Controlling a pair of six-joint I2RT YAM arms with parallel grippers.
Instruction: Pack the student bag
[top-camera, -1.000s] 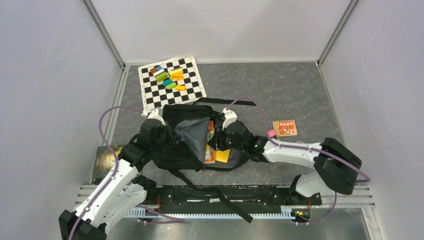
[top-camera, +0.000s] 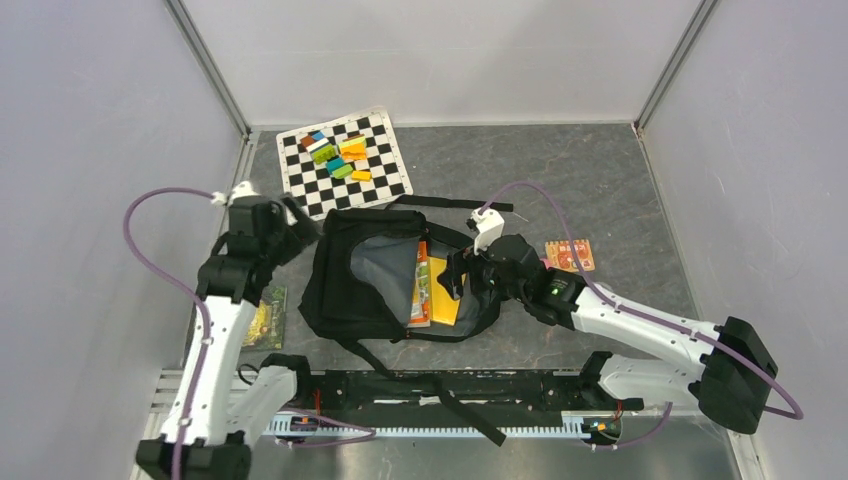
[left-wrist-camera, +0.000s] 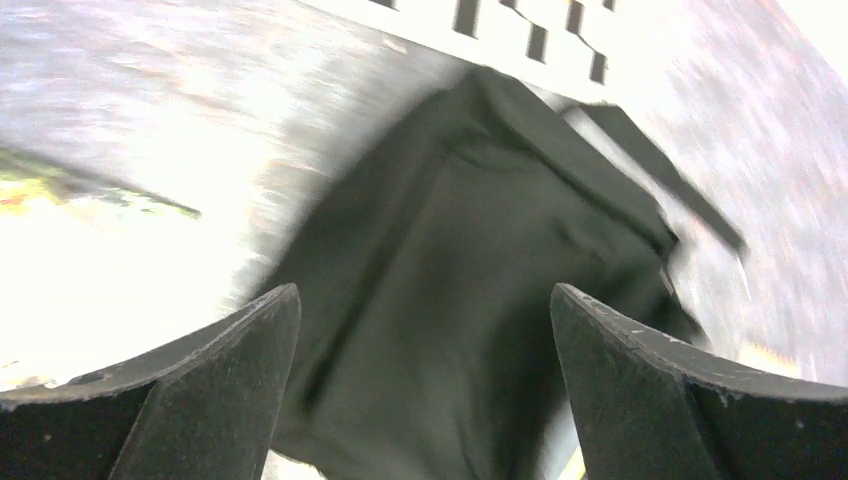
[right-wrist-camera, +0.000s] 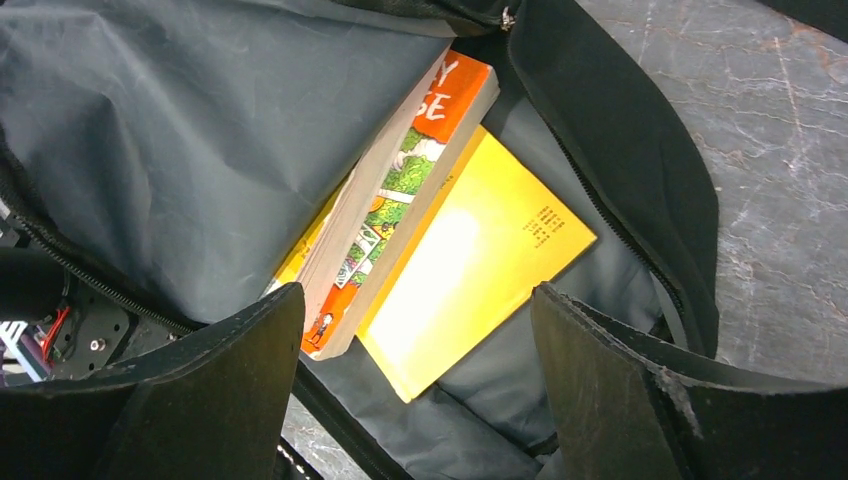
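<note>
The black bag (top-camera: 345, 300) lies open on the grey table; its grey inner flap (right-wrist-camera: 220, 150) fills the left of the right wrist view. Inside are an orange comic-style book (right-wrist-camera: 385, 200) on edge and a yellow book (right-wrist-camera: 465, 260). My right gripper is open above these books, empty. My left gripper is open, raised over the bag's left side, its view blurred. A colourful flat book (top-camera: 262, 318) lies left of the bag, partly hidden by the left arm. An orange booklet (top-camera: 570, 255) lies to the right.
A checkerboard (top-camera: 300, 180) with several coloured blocks stands at the back left. A small pink object behind the right arm is barely visible. The back right of the table is clear. Straps trail over the front rail.
My left gripper has moved back from the bag toward the left and up. My right gripper has shifted right from the books' edge to over the yellow book.
</note>
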